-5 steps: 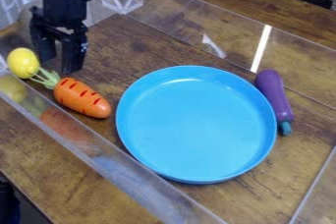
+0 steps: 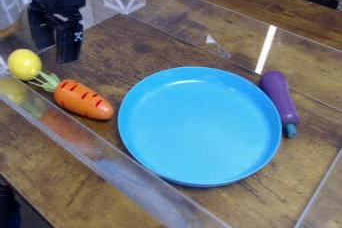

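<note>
My black gripper (image 2: 55, 34) hangs at the upper left, open, above and behind a yellow lemon-like toy (image 2: 24, 64). An orange carrot (image 2: 83, 100) with green top lies just right of the yellow toy. A blue plate (image 2: 198, 164) fills the centre right, empty. A purple eggplant (image 2: 278, 101) lies right of the plate.
Clear low walls border the wooden work surface (image 2: 147, 47) along the left, back and right. The area behind the plate and carrot is bare wood.
The gripper has moved a little up and to the left over the last second. The toys and plate have not moved.
</note>
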